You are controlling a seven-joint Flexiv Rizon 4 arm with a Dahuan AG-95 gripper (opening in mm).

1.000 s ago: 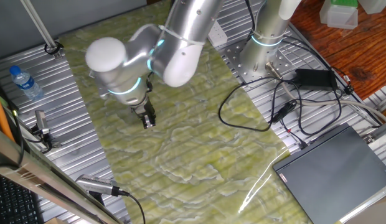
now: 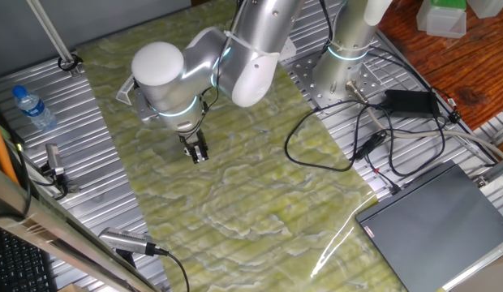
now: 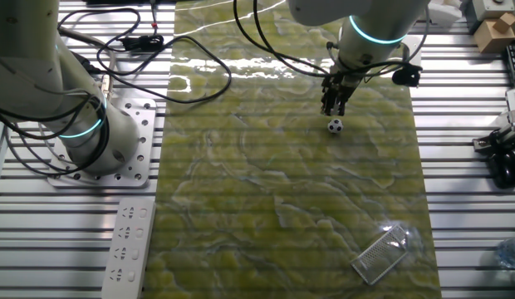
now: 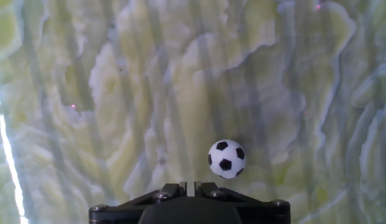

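A small black-and-white football [image 4: 226,158] rests on the green marbled mat, just ahead and right of my fingertips in the wrist view. My gripper has its fingers close together, only a narrow slit between them and nothing in it. In exterior view 2 the gripper [image 3: 333,110] hangs above the mat, with the ball [image 3: 335,126] showing just below the fingertips; they look apart. Exterior view 1 shows the gripper [image 2: 198,154] pointing down, while the ball is hidden there.
A grater-like flat piece [image 3: 380,253] lies near a corner of the mat. Looped black cable [image 2: 316,166] reaches over the mat's edge beside the laptop [image 2: 442,227]. A power strip [image 3: 129,245] lies beside the mat. Much of the mat's middle is clear.
In exterior view 1 the arm has moved to the right and slightly up the picture over the last second, its gripper turning to a new angle. Other things there stay put.
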